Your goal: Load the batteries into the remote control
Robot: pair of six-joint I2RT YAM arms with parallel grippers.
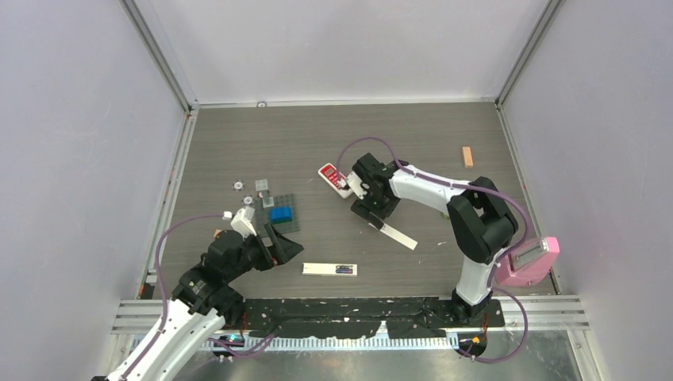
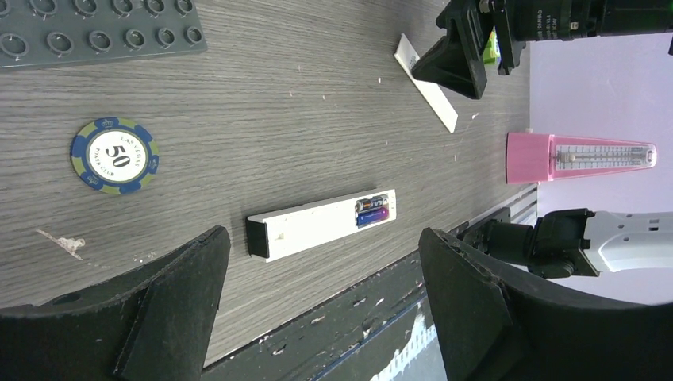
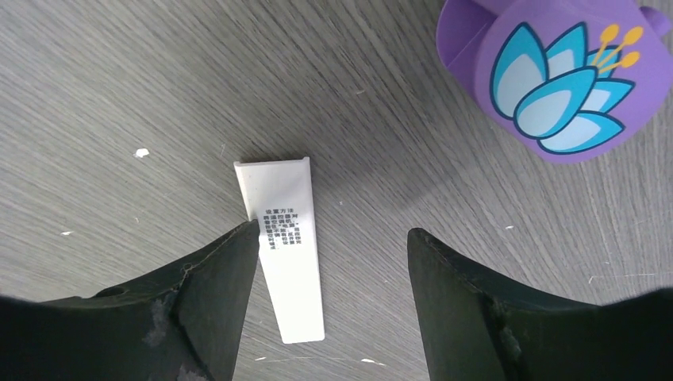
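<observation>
A white remote body (image 1: 329, 270) with two batteries (image 2: 371, 210) in its compartment lies near the front edge. A white cover strip (image 3: 287, 278) with printed text lies below my right gripper, whose fingers are apart with nothing visibly held. A red-and-white remote-like object (image 1: 332, 176) lies partly hidden behind the right arm. My left gripper stands open above the table at the left, empty, with the battery-holding body seen between and beyond its fingers.
There is a grey studded plate (image 1: 290, 224) with a blue block, a chip (image 2: 115, 156), a wooden block (image 1: 467, 156), a pink metronome (image 1: 520, 270) at right, and a purple object (image 3: 555, 79) near the right gripper. The back of the table has a small wooden block at the right.
</observation>
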